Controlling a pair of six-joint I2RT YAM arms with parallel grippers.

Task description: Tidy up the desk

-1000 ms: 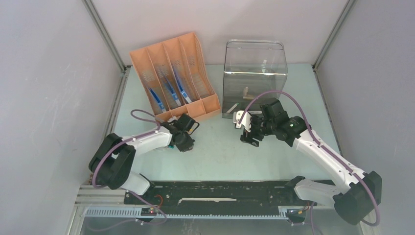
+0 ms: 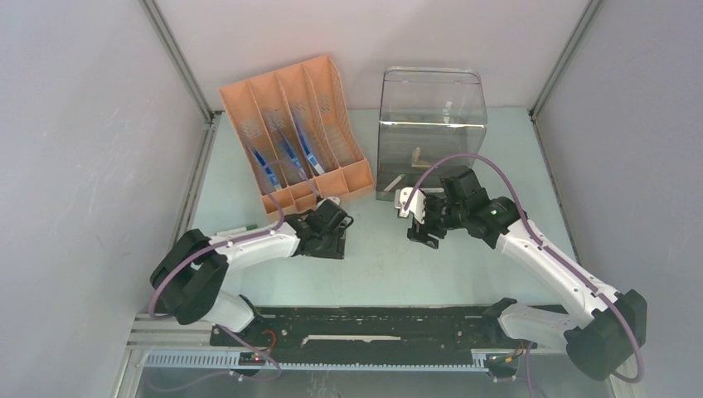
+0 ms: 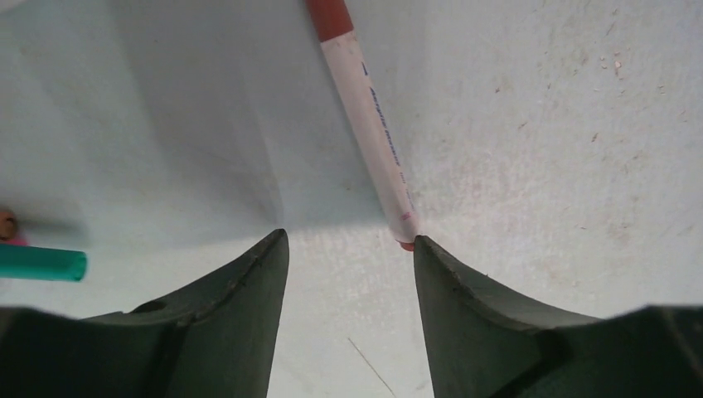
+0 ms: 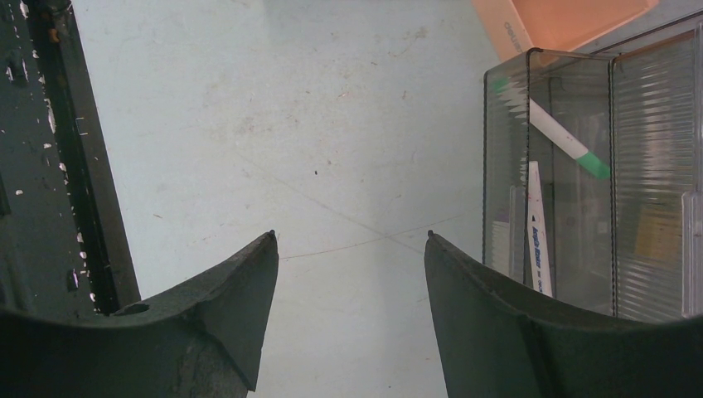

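A white pen (image 3: 365,116) with a red-brown end lies on the desk in the left wrist view. Its lower tip sits between the fingertips of my open left gripper, close beside the right finger (image 3: 431,257); whether they touch I cannot tell. A green pen end (image 3: 41,264) shows at the left edge of that view. In the top view the left arm hides most of this spot. My right gripper stands open over bare desk, with the clear drawer box (image 4: 572,62) to its right.
An orange organizer (image 2: 352,178) with several blue pens in its slots stands behind the left gripper. Right of it is the clear box (image 2: 431,95); a green-tipped pen (image 4: 555,133) and a white stick (image 4: 537,228) lie inside. The desk's front middle is clear.
My left gripper moved rightward along the desk and turned. The right arm has stayed still.
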